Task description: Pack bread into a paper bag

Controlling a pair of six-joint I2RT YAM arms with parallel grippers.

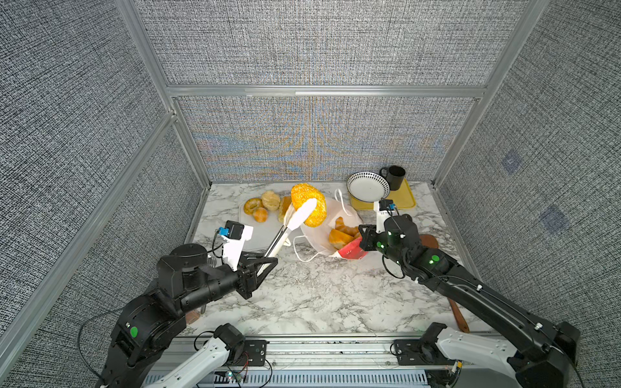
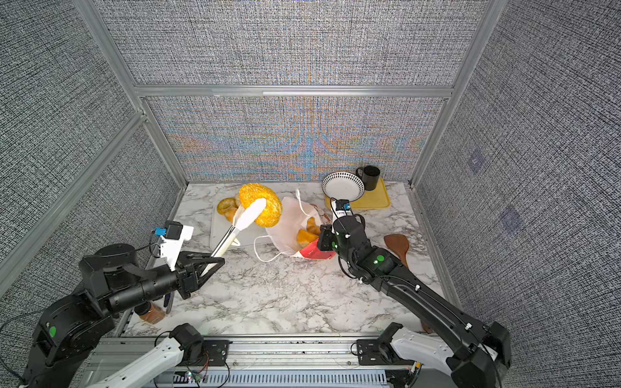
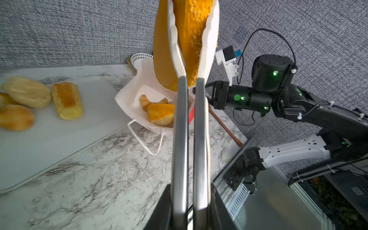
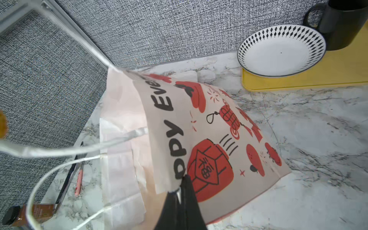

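My left gripper (image 1: pixel 260 274) is closed round a pair of tongs (image 3: pixel 186 161), whose white tips pinch a large seeded bun (image 1: pixel 309 200). The bun is held up in the air, to the left of the paper bag's mouth and partly in front of it in the top views. Inside the open paper bag (image 4: pixel 226 153) lie a croissant and other bread (image 3: pixel 160 114). At the bag's right rim my right gripper is shut on the paper edge. A white handle (image 3: pixel 147 143) hangs over the bag's left side.
Several breads (image 3: pixel 28 92) lie on a white board (image 3: pixel 88 130) to the left. Behind stand a patterned plate (image 1: pixel 368 187), a black mug (image 1: pixel 396 177) and a yellow tray (image 1: pixel 404 196). A wooden spatula (image 2: pixel 396 244) lies right. The front counter is clear in the middle.
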